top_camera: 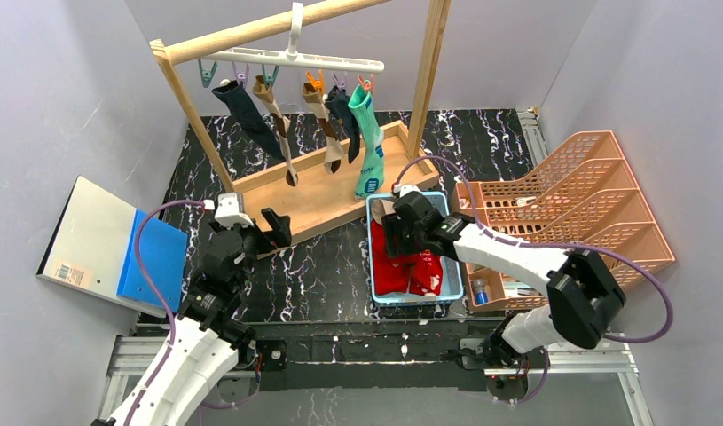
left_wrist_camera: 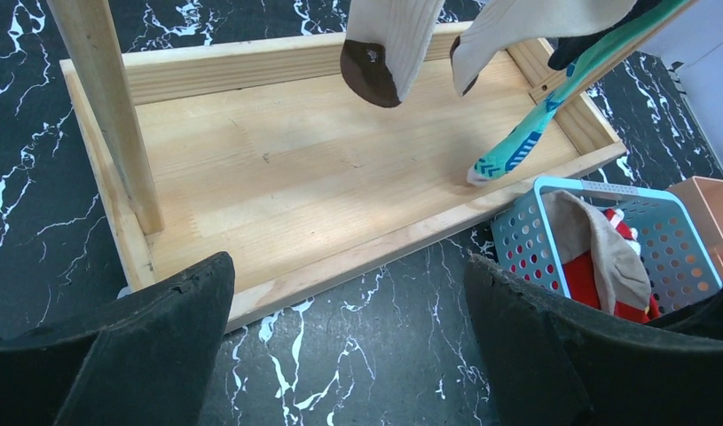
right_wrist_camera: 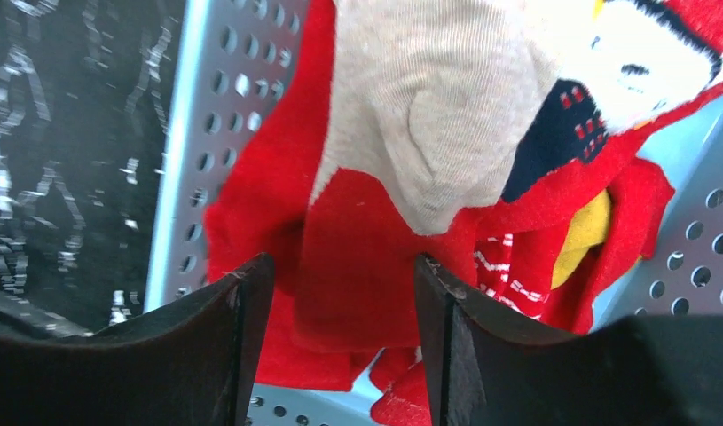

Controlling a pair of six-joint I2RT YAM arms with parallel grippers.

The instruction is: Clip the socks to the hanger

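Socks in dark, beige and mint (top_camera: 368,151) hang from clips on the white hanger (top_camera: 295,59). A blue basket (top_camera: 376,293) holds red socks (top_camera: 389,271) and a grey-cuffed red sock (right_wrist_camera: 411,115). My right gripper (top_camera: 393,232) is low over the basket, its fingers apart above red fabric in the right wrist view, nothing clearly held between them. My left gripper (top_camera: 278,229) stands open and empty at the front of the wooden tray (top_camera: 304,213).
A wooden frame (top_camera: 428,80) carries the hanger over the tray. An orange organiser (top_camera: 606,204) stands right of the basket, a blue-and-white board (top_camera: 105,248) at the left. Dark marble table shows between tray and basket.
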